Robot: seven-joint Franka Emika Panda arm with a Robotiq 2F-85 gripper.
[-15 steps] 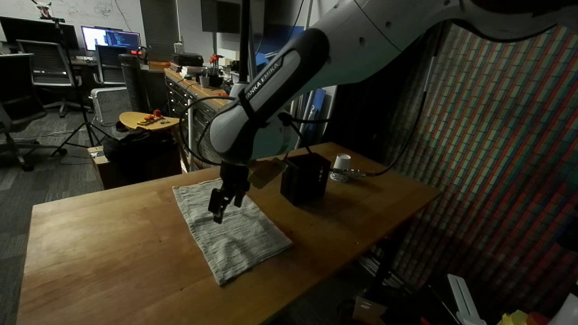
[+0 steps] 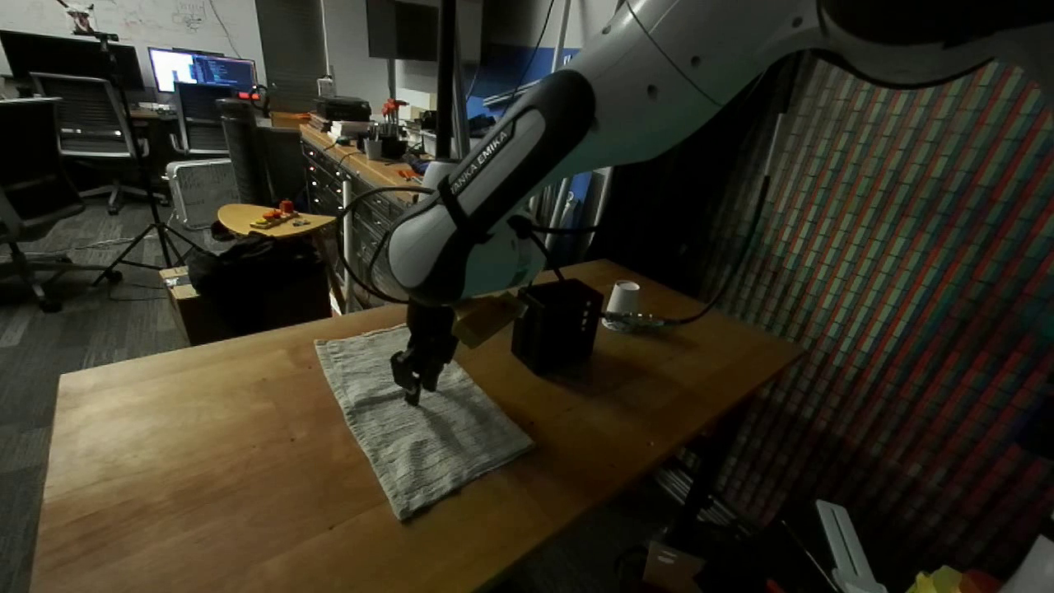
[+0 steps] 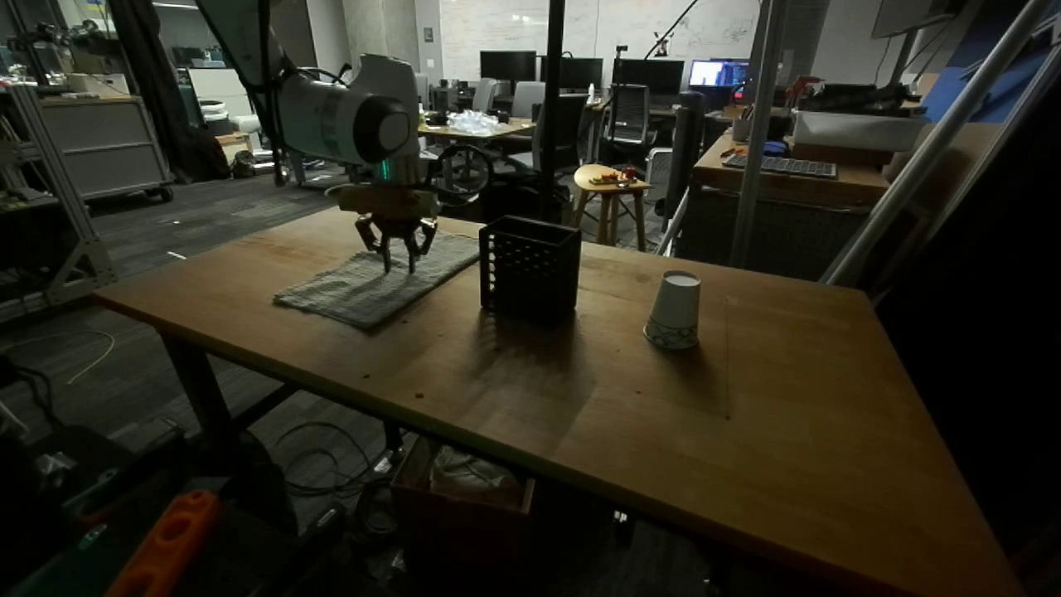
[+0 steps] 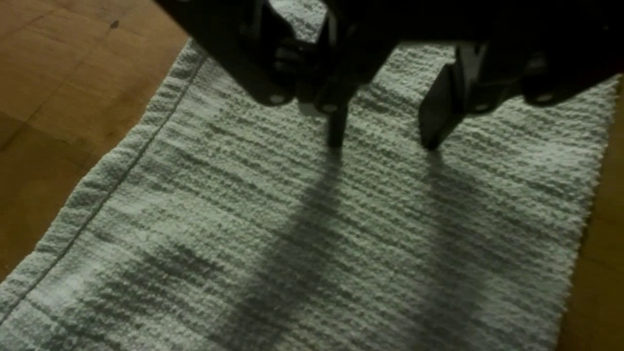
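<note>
A grey ribbed cloth [image 2: 435, 445] lies spread flat on the wooden table. My gripper points down over the middle of it, with its two fingers apart and only bare cloth showing in the gap. In the wrist view the fingertips [image 4: 335, 137] are at or very near the cloth, and their shadows start right by them; whether they press on it I cannot tell. From the second exterior view, the gripper [image 3: 399, 269] stands over the cloth [image 3: 348, 293] with a narrow space between its fingers.
Beside the cloth stands a black perforated box [image 3: 529, 269], open at the top. Farther along, a white paper cup [image 3: 674, 310] stands upside down. Bare table [image 2: 198, 455] lies to the cloth's left in the first exterior view.
My gripper has come down slightly and shifted a little to the right in the first exterior view, and its fingers stand closer together. The cloth, box and cup look unmoved.
</note>
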